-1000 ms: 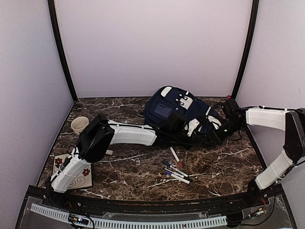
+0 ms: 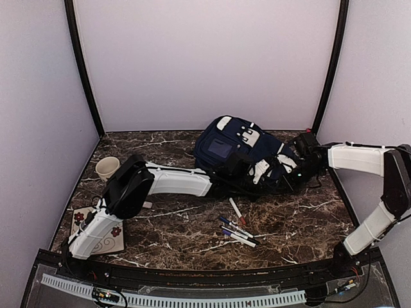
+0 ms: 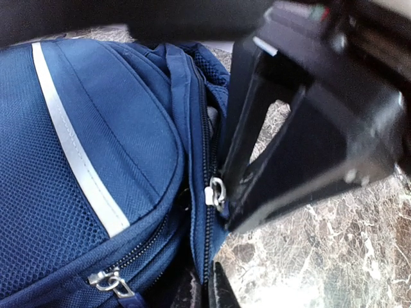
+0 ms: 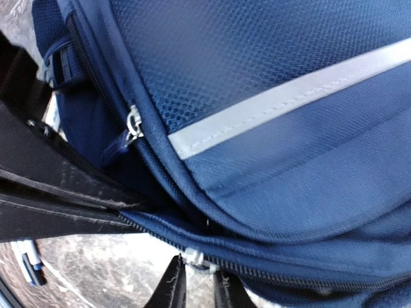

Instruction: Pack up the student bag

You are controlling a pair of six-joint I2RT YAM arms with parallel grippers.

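Observation:
The navy backpack (image 2: 218,141) lies at the back right of the table, with both arms at its near right side. In the left wrist view, my left gripper is shut on the edge of a zipper flap (image 3: 198,128); a silver zipper slider (image 3: 217,192) sits higher on that zipper, beside the other gripper's black body. In the right wrist view, my right gripper stands part open at the zipper band, its fingertips either side of a pale zipper pull (image 4: 194,255). Whether they touch it I cannot tell.
Several pens and markers (image 2: 239,236) lie in front of the backpack. A white cup (image 2: 107,168) stands at the left, and a flat flowered square (image 2: 96,237) lies at the front left. The front middle-left of the table is bare.
The right arm's wrist has shifted very slightly at the backpack's side. The left arm and the other objects look unmoved.

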